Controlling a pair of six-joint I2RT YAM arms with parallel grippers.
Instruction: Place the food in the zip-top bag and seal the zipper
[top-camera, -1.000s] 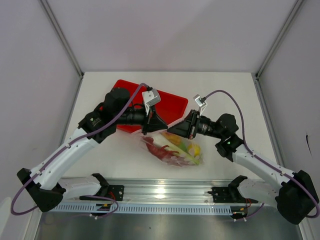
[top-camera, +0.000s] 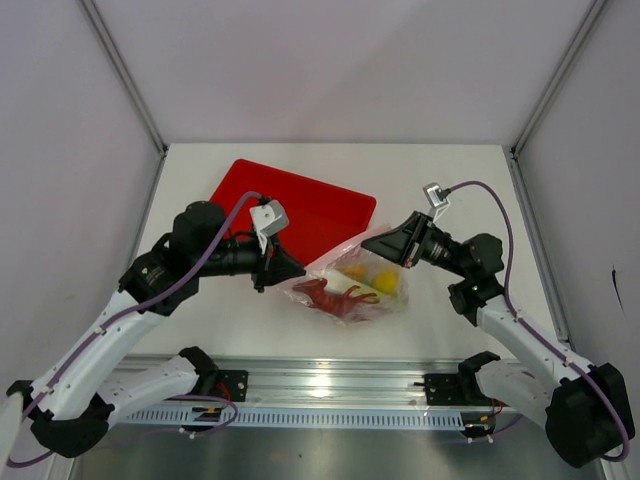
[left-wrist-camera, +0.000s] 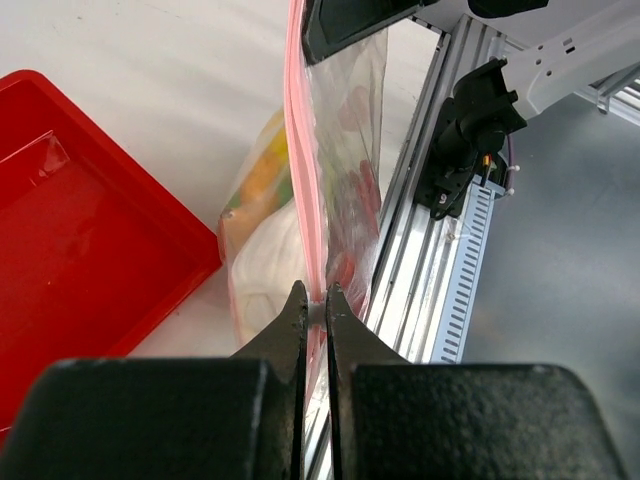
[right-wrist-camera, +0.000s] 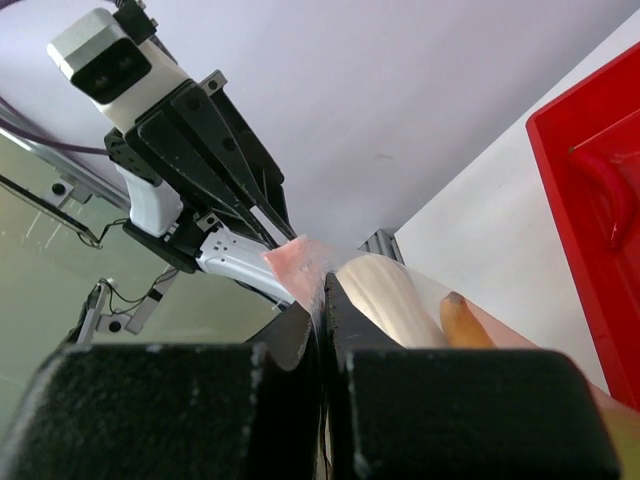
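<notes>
The clear zip top bag hangs between the two arms, with a red lobster, yellow food and a pale item inside. At one end of its pink zipper strip, my left gripper is shut on the bag's edge. My right gripper is shut at the other end, thin film between its fingertips. Taut and nearly straight, the strip runs between both grippers in the left wrist view. Whether the zipper is pressed closed along its length cannot be told.
A red bin stands behind the bag; a red chili pepper lies in it in the right wrist view. The white table is clear at the right and front. A metal rail borders the front edge.
The grippers have drawn apart: the left moved left and slightly toward the front, the right moved to the right. The bag's top edge is now stretched between them.
</notes>
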